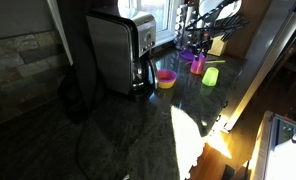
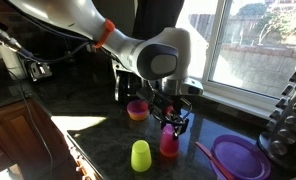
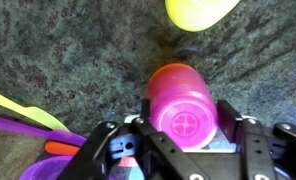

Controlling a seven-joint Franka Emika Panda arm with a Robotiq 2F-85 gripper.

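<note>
A pink cup (image 3: pixel 184 112) with a cross mark on its round end sits over a red-orange cup (image 3: pixel 172 70) in the wrist view. My gripper has one finger on each side of the pink cup, very close to its wall; whether they press on it cannot be told. From exterior view 2, the gripper (image 2: pixel 174 122) reaches down over the pink cup (image 2: pixel 168 136), with the red cup (image 2: pixel 169 149) below on the counter. A yellow-green cup (image 2: pixel 141 155) stands apart beside them.
A purple plate (image 2: pixel 250 158) with a red utensil lies on the window side. Yellow and purple utensils (image 3: pixel 28 112) show in the wrist view. Farther off are stacked bowls (image 1: pixel 166 78) and a coffee maker (image 1: pixel 123 50). The counter's middle is clear.
</note>
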